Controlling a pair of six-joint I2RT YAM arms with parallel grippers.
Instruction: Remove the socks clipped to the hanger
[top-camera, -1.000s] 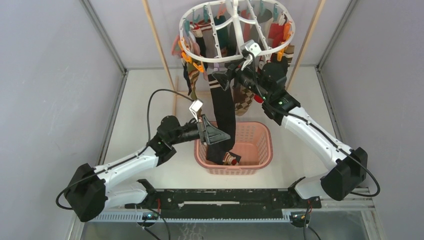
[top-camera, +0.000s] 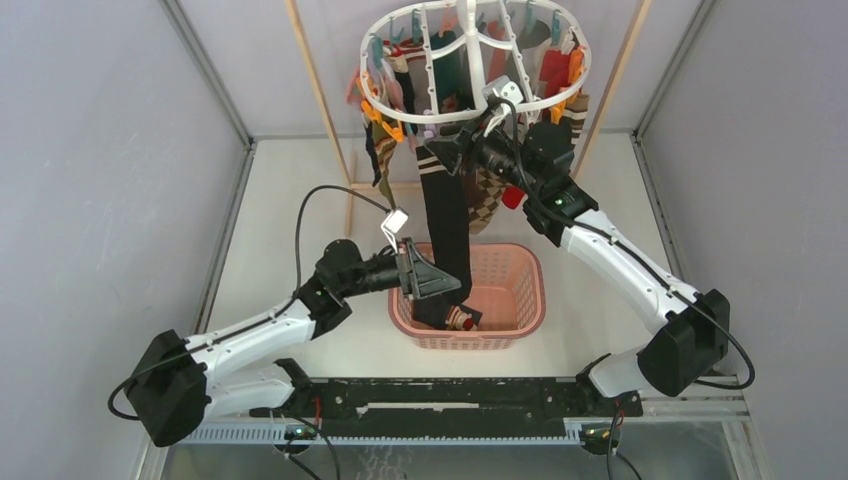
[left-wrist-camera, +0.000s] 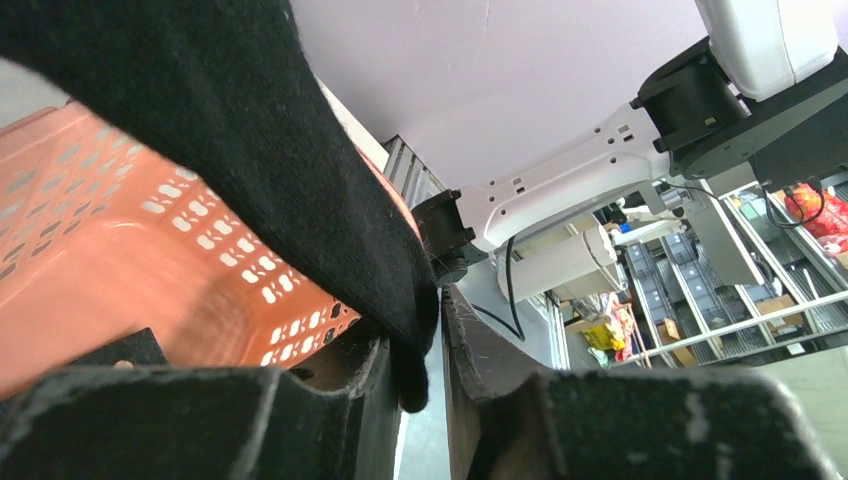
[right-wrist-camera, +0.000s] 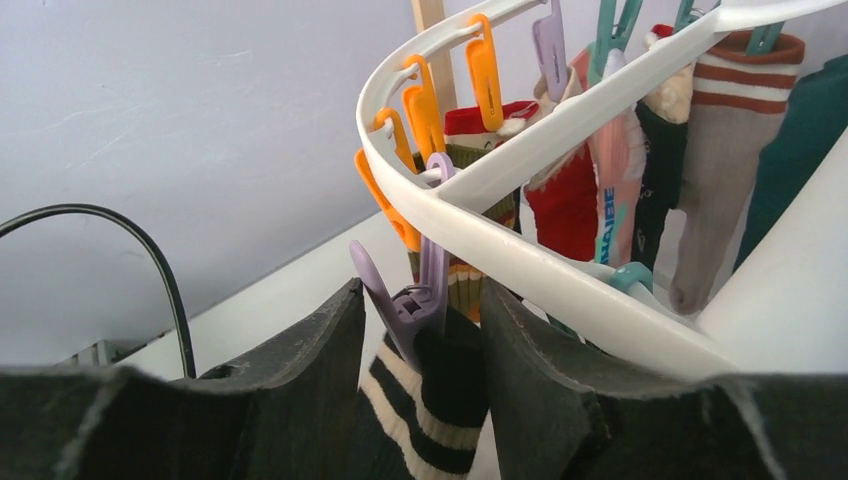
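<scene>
A long black sock with pale stripes near its top (top-camera: 447, 215) hangs from the white round hanger (top-camera: 375, 93) into the basket. A purple clip (right-wrist-camera: 433, 285) holds its striped upper end. My left gripper is shut on the sock's lower part, the dark cloth (left-wrist-camera: 330, 200) passing between its fingers. At the rim, my right gripper has its fingers apart, one on each side of the purple clip and the sock's top. The clip's free handle lies close to the left finger (right-wrist-camera: 345, 330); firm contact cannot be made out.
The pink basket (top-camera: 530, 310) stands below, with a dark sock (top-camera: 462, 318) showing a patterned end in it. Orange clips (right-wrist-camera: 484, 75) and teal clips sit along the rim beside the purple one. Other socks (right-wrist-camera: 735, 130) hang close behind the right gripper.
The left gripper has shifted only slightly, down and toward the front a little. The right gripper stays at the purple clip, with a very small shift. The black sock hangs much as before.
</scene>
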